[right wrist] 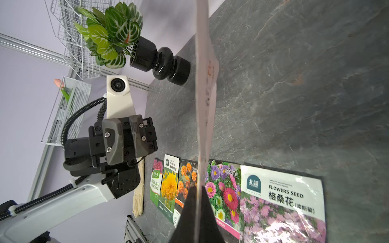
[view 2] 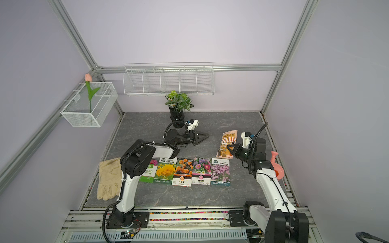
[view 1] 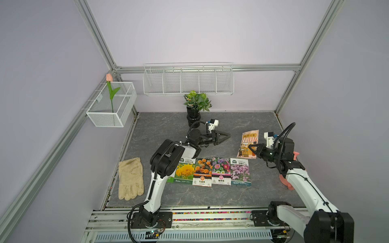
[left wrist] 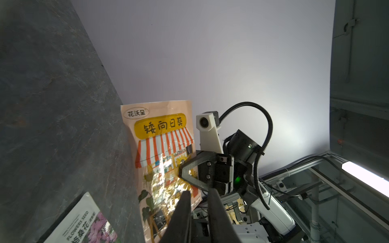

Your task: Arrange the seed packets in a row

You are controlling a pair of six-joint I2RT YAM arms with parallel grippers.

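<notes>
An orange sunflower packet (view 1: pixel 247 141) is held up in my right gripper (view 2: pixel 230 149), which is shut on it; in the right wrist view it appears edge-on. Several other packets lie side by side along the front: marigold (view 1: pixel 202 170), aster (view 1: pixel 220 174), pink cosmos (view 1: pixel 240 174), a yellow one (view 1: pixel 185 172) and a green one (view 2: pixel 147 176), partly covered in the top left view. My left gripper (view 1: pixel 226 136) hovers left of the sunflower packet, above the row, part open with nothing between its fingers.
A black-potted plant (view 1: pixel 193 115) stands at the back centre. A beige glove (view 1: pixel 130 178) lies at front left, a pink watering can (view 2: pixel 278 171) at right. Bare table lies at the back and right of the cosmos packet.
</notes>
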